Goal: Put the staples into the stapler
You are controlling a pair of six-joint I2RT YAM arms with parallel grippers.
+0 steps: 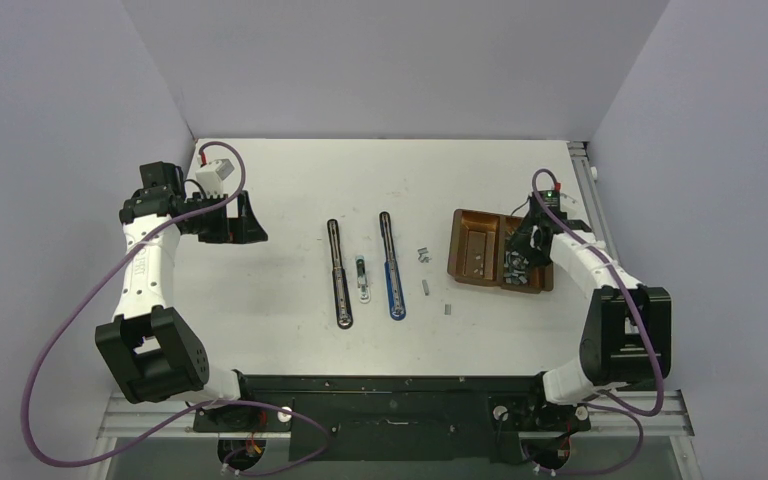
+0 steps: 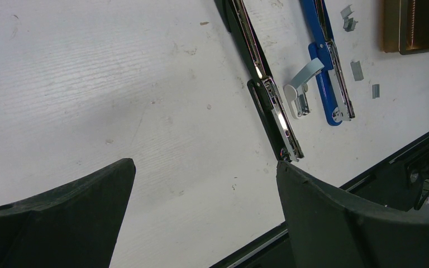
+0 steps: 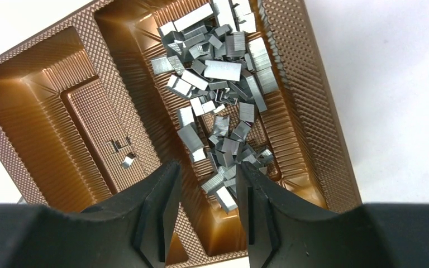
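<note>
A black stapler [image 1: 341, 280], a small white stapler [image 1: 363, 278] and a blue stapler [image 1: 394, 280] lie mid-table. Loose staple strips [image 2: 356, 70] lie right of them. A brown two-compartment tray [image 1: 470, 250] holds a heap of staple strips [image 3: 222, 70] in its right compartment and a few small bits in the left one. My right gripper hangs over the right compartment, fingers apart above the lower staples; I see nothing clearly held. My left gripper [image 1: 237, 222] stands open and empty at the table's left, above bare surface.
The table's back and left areas [image 1: 280, 180] are clear. Side walls stand close beside both arms, and the table's front edge runs below the staplers.
</note>
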